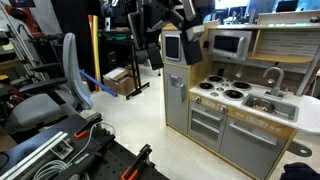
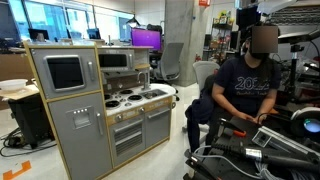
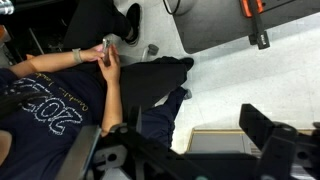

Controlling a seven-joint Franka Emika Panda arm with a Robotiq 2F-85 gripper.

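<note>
Two dark fingers of my gripper hang high in front of the toy kitchen in exterior view 1, spread apart. The wrist view has the gripper at its lower edge, with floor showing between the wide-set fingers and nothing held. Beyond it stands a wooden toy kitchen with a grey fridge door, a microwave, black stove burners, a sink and a faucet. Its oven doors and the dishwasher-like door look shut.
A seated person in a dark T-shirt is close to the arm's base, hands on a small object in the wrist view. Cables lie on the dark base table. Light floor between table and kitchen is clear.
</note>
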